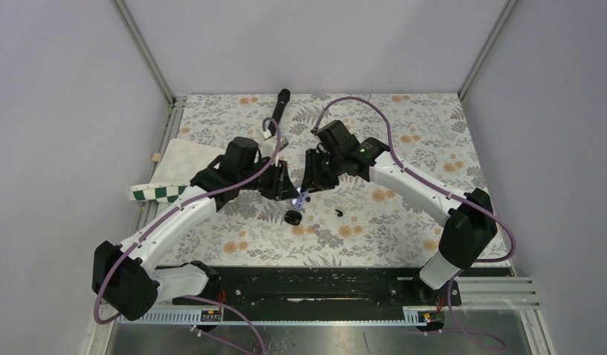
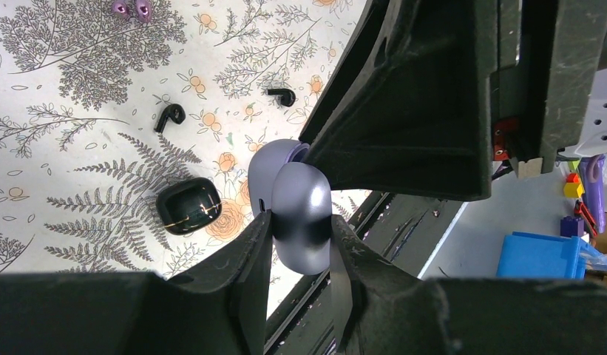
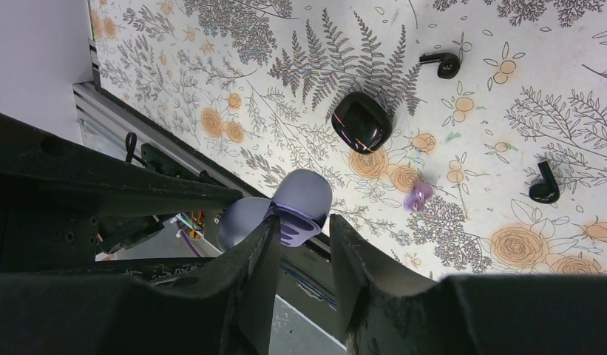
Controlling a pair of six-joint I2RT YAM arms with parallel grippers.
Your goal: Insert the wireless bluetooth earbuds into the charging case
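The lavender charging case [image 2: 300,214] is held upright between my left gripper, shut on it, and my right gripper, whose fingers are at its lid. In the right wrist view the case [image 3: 307,194] shows its lid apart from the body and an inner insert; whether the right fingers grip it I cannot tell. Two black earbuds [image 2: 171,117] lie apart on the patterned table below, beside a black case [image 2: 188,205]. Small purple earbuds [image 2: 130,9] also lie on the table.
A microphone [image 1: 280,107] lies at the back, with a white board [image 1: 174,159] and a green-striped item [image 1: 152,192] at the left. The table's front edge is below the grippers. The right side is clear.
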